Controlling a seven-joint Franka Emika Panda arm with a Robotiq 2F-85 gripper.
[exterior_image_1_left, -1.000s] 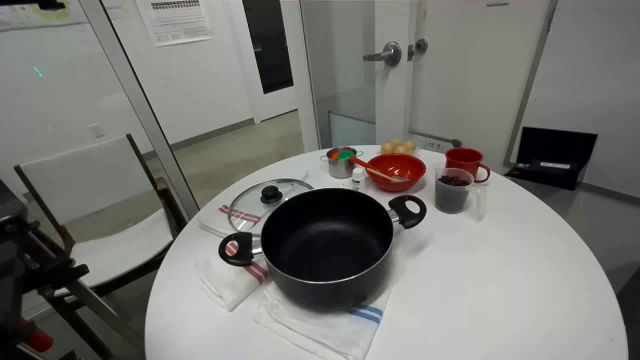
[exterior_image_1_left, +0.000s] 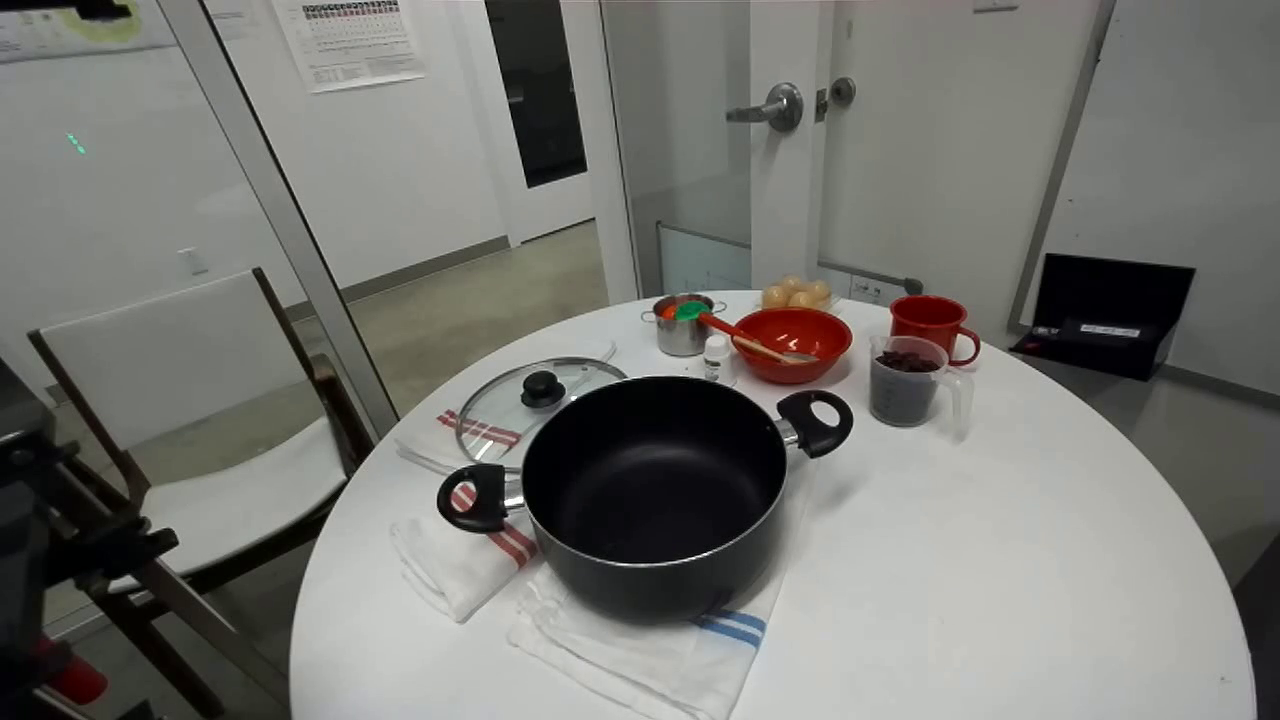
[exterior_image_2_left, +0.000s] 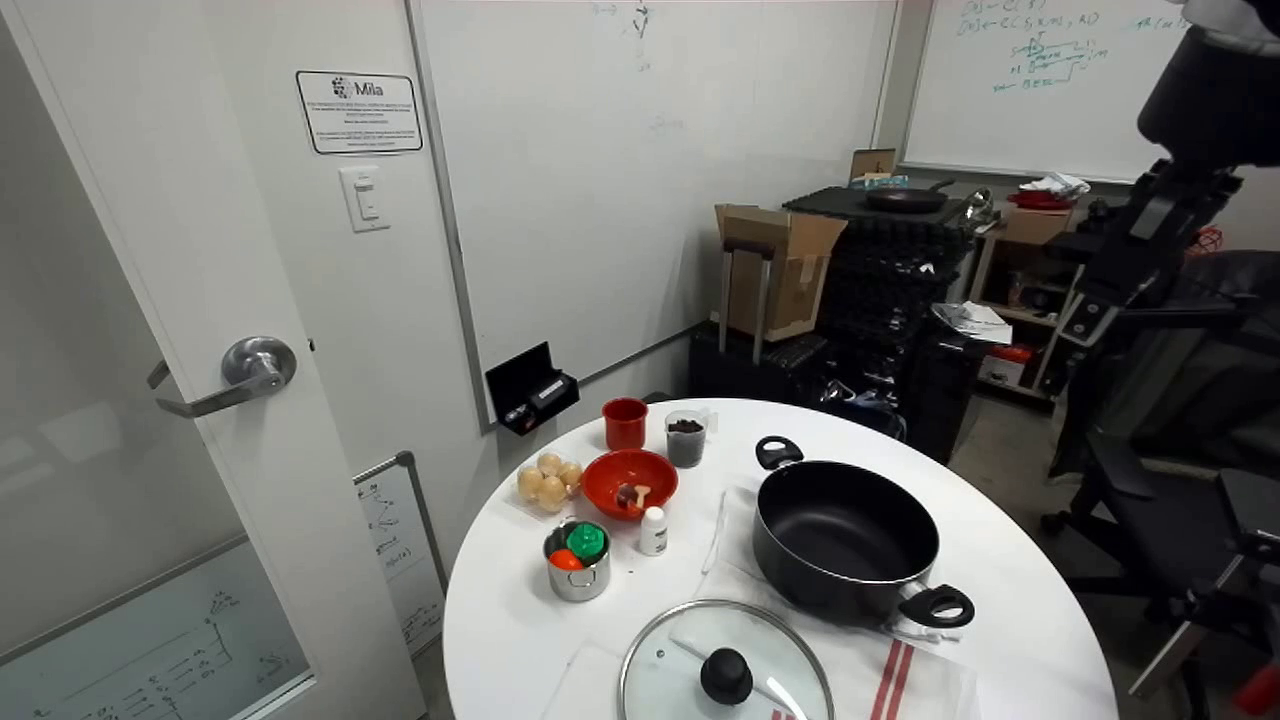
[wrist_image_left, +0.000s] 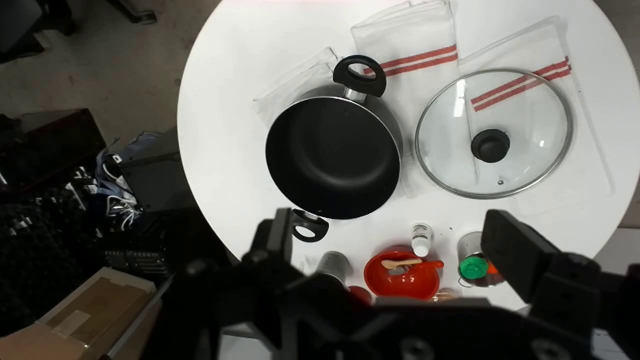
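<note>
My gripper stands open high above the table, nothing between its fingers. Below it in the wrist view are a red bowl (wrist_image_left: 393, 284) with spoons in it and a small white bottle (wrist_image_left: 421, 238). The empty black pot (exterior_image_1_left: 659, 504) rests on a folded towel. Beside it, the glass lid (exterior_image_1_left: 510, 414) lies on a striped towel, its black knob up. A small steel pot (exterior_image_2_left: 579, 583) holds a green and an orange-red item. In exterior view 2 the gripper (exterior_image_2_left: 1089, 322) hangs at the right, well clear of the table.
A red mug (exterior_image_1_left: 927, 322) and a clear measuring cup (exterior_image_1_left: 903, 390) with dark contents stand near the bowl. Round pale items (exterior_image_2_left: 549, 481) sit in a clear container by the table's edge. The white table (exterior_image_1_left: 1008, 552) is bare on its right side in exterior view 1.
</note>
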